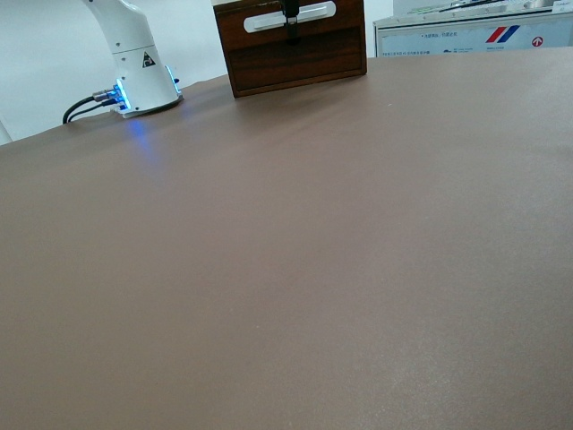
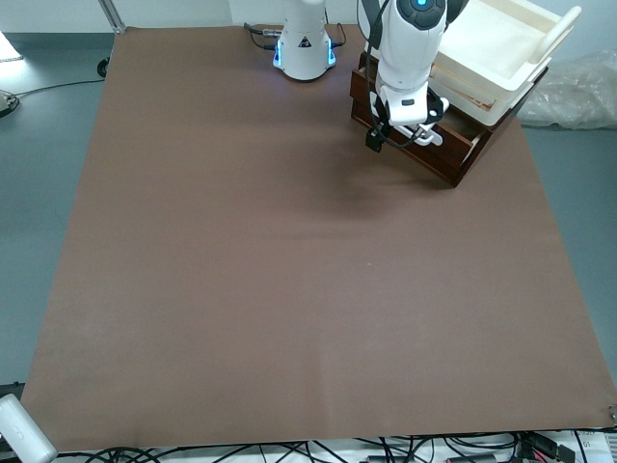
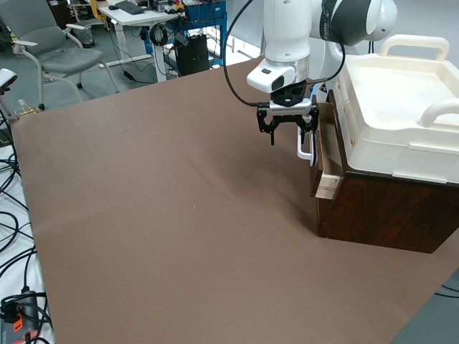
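Note:
A dark wooden drawer box (image 3: 387, 211) stands at the table's back right, a white plastic bin (image 3: 398, 115) on top. In the right view its upper drawer (image 3: 328, 179) is pulled out. My gripper (image 3: 287, 132) is at that drawer's front, by a white handle (image 1: 260, 21); in the top view dark gripper parts cross the handle's middle. Whether the fingers are open or shut on it I cannot tell.
The brown table (image 2: 308, 280) is otherwise bare. Cables and hardware run along the near edge in the left view. The white robot base (image 2: 304, 48) stands at the back, left of the box.

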